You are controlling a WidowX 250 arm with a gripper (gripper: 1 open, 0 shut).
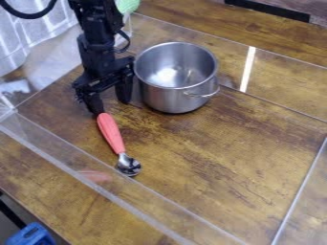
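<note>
The black gripper (105, 88) is low at the upper left of the camera view, beside the steel pot (177, 78) on its left. Its fingers are dark against a shadowed patch, so whether it is open or shut cannot be made out. Just below it lies a spoon with a red handle (110, 132) and a metal head pointing toward the front. The upper end of the handle is close under the gripper; I cannot tell if they touch.
Clear plastic barriers edge the wooden table (230, 153). A light green object (125, 6) is at the top, and a blue object (32, 235) is at the bottom left corner. The table's right half is clear.
</note>
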